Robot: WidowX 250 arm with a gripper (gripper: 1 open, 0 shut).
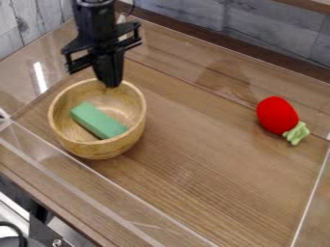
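Observation:
My black gripper is over the back rim of a round wooden bowl, in the upper left of the camera view. Its fingers are narrow; I cannot see anything held between them. Inside the bowl lies a green rectangular block, tilted diagonally toward the lower right.
A red object with pale green leaves, like a strawberry or radish, lies at the right of the wooden table. The table's middle and front are clear. Its edges show at the lower left and upper right.

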